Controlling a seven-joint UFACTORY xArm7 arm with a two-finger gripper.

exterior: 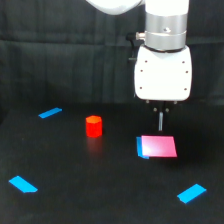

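My gripper [160, 127] points straight down from the white hand at the upper right, its narrow dark tip just above or behind the far edge of a pink square [159, 147]. A gap between the fingers cannot be made out from this side. Part of a blue piece [140, 147] shows along the pink square's left edge; the rest of it is hidden. To the left stands a red block [94, 127] on the dark table, well apart from the gripper.
Flat blue strips lie on the black table: one at the back left [50, 113], a second at the front left [22, 184], a third at the front right [191, 193]. The middle front is bare. A dark curtain [60, 60] hangs behind.
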